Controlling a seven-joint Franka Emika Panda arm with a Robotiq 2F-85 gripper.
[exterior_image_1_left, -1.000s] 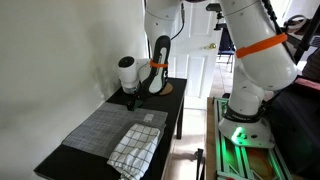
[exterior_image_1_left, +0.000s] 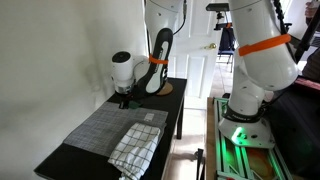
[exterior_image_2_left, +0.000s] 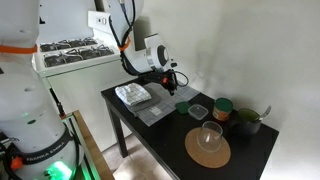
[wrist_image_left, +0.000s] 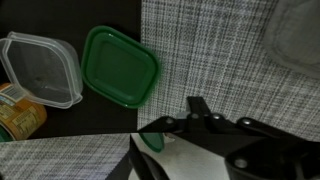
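My gripper (exterior_image_1_left: 127, 103) hangs low over the grey woven mat (exterior_image_1_left: 92, 127), near the green lid or shallow dish. In the wrist view the dark fingers reach in from the lower right, and nothing shows between them. The green dish (wrist_image_left: 120, 67) lies at the mat's edge, apart from the fingers. It also shows as a small green patch (exterior_image_2_left: 182, 106) beneath and right of the arm in the second exterior view. Beside it rests a clear plastic container (wrist_image_left: 42, 68). A translucent lid or tray (wrist_image_left: 297, 35) lies on the mat at the upper right.
A jar with a green top (exterior_image_2_left: 224, 104) and a dark pot (exterior_image_2_left: 249, 122) stand near the wall. A round brown placemat (exterior_image_2_left: 207, 147) carries a clear cup. The checked cloth (exterior_image_1_left: 134, 150) covers part of the mat's near end. The dark tabletop is bare around the placemat.
The arm's wrist has shifted a little to the left in the first exterior view, and its tilt has changed. The objects on the table look unmoved.
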